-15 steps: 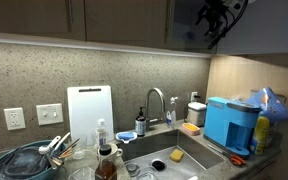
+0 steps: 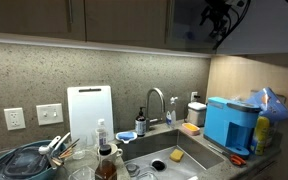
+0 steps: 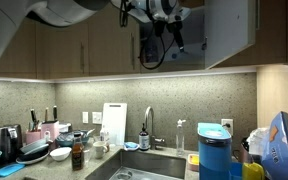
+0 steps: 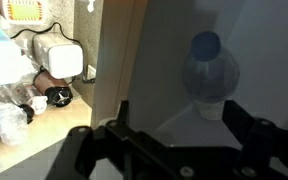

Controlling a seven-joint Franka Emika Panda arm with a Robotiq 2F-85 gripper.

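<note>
High up at the cabinets, my gripper (image 2: 220, 22) hangs at the top right of the first exterior view. Its fingers are spread, and nothing shows between them in the wrist view, where the left finger (image 4: 122, 116) and the right finger are well apart. Ahead of them, inside a grey-white cabinet, is a clear bottle (image 4: 210, 78) with a blue cap (image 4: 206, 44). It is apart from the fingers. From the second exterior view, the gripper (image 3: 174, 42) is in front of the open cabinet, whose pale door (image 3: 224, 32) is swung out at the right.
Below lie the sink (image 2: 162, 158) with a yellow sponge (image 2: 177, 155), a faucet (image 2: 157, 93) and a blue coffee maker (image 3: 215, 150). Cabinet panels (image 2: 124, 22) border the arm. A cabinet edge (image 4: 129, 60) lies left of the bottle in the wrist view.
My gripper has shifted slightly to the right in the first exterior view. The counter and its items look the same.
</note>
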